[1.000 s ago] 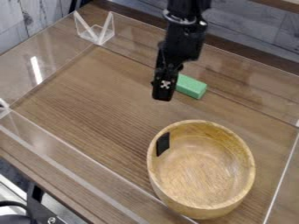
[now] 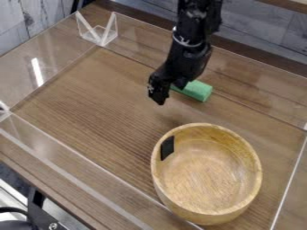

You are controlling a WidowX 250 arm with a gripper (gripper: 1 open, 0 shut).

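Observation:
My black gripper (image 2: 166, 86) hangs over the wooden table in the upper middle of the camera view, fingers apart and open. A green block (image 2: 197, 90) lies just to its right, partly behind the gripper. I cannot tell whether a finger touches it.
A large round tan bowl (image 2: 216, 193) with a black patch on its rim fills the lower right. The left and middle of the table (image 2: 84, 117) are clear. Clear acrylic fixtures stand at the top left and left edge. Walls border the back and right.
The gripper has turned, its fingers still beside the green block. The block and bowl look unmoved.

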